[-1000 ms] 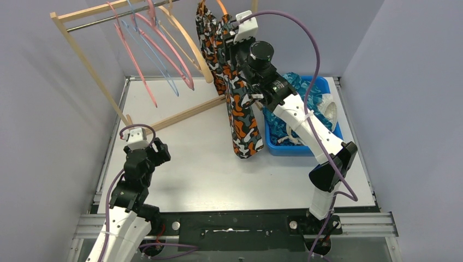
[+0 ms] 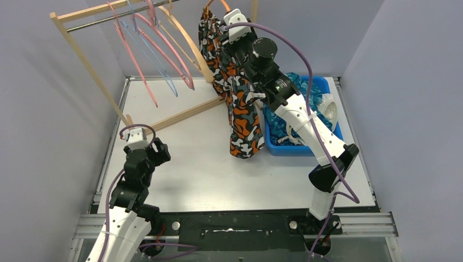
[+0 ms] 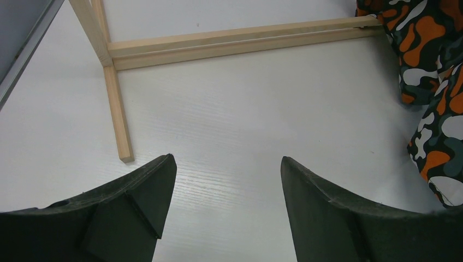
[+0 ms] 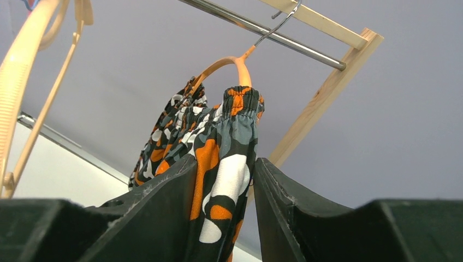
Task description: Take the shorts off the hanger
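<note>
The camouflage shorts [image 2: 244, 117], in orange, black, white and grey, hang from an orange hanger [image 4: 240, 63] hooked over the rail. In the right wrist view, the gathered waistband end of the shorts [image 4: 237, 109] rises above my right gripper. Its fingers stand part open on either side of the cloth, and background shows beside the right finger lower down. Away from the shorts, at the left of the table, my left gripper is open and empty. The shorts' lower legs [image 3: 439, 147] appear at the right edge of the left wrist view.
Several bare hangers, including a pink one [image 2: 172, 49], hang left of the shorts. A wooden frame [image 2: 90, 71] carries the metal rail. Behind my right arm sits a blue bin [image 2: 292, 152] with clothing inside. The table's front middle [image 2: 218, 185] is clear.
The shorts have swung a little. My right gripper has moved slightly left over the last second. The left arm has stayed still.
</note>
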